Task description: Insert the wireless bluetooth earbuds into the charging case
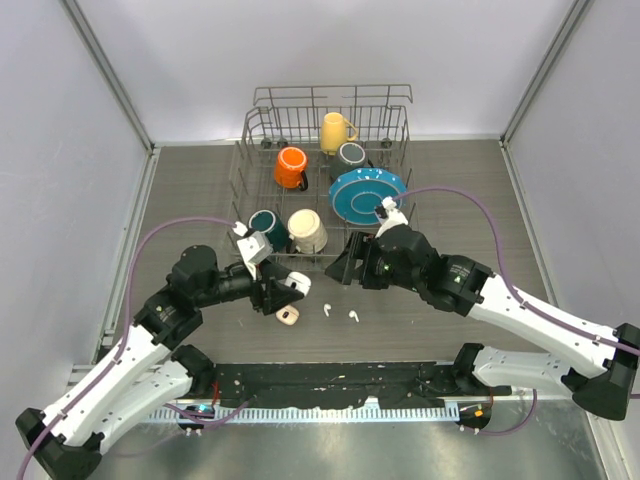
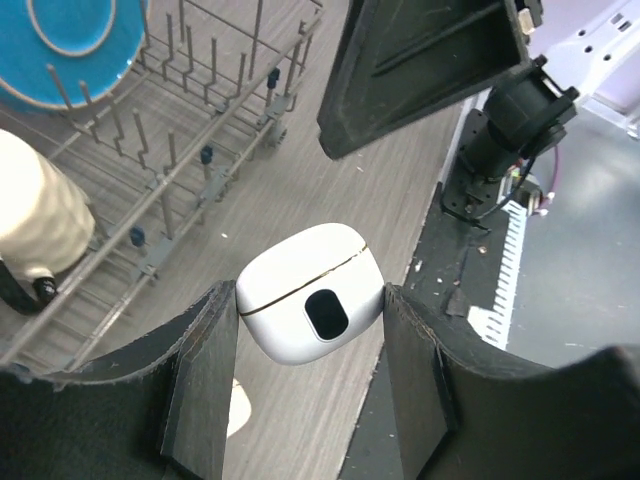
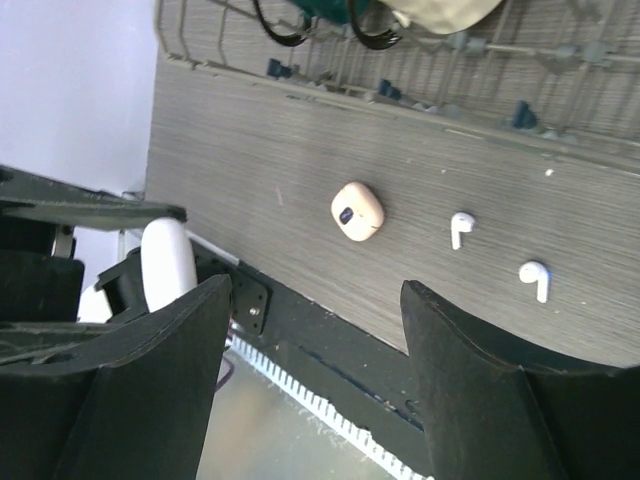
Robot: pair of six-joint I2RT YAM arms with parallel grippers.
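A white charging case (image 2: 309, 293) is held between the fingers of my left gripper (image 1: 294, 285), lifted above the table in front of the rack. My right gripper (image 1: 348, 262) is open just right of it and higher in the top view, with nothing between its fingertips. Two white earbuds (image 3: 461, 226) (image 3: 534, 275) lie apart on the table. A small beige rounded object (image 3: 357, 211) with a dark spot lies left of them, below the held case in the top view.
The wire rack (image 1: 243, 180) behind holds several mugs and a blue plate (image 1: 366, 190). The grey table (image 1: 450, 180) has bare room at both sides. A dark strip (image 1: 300, 385) runs along its front edge.
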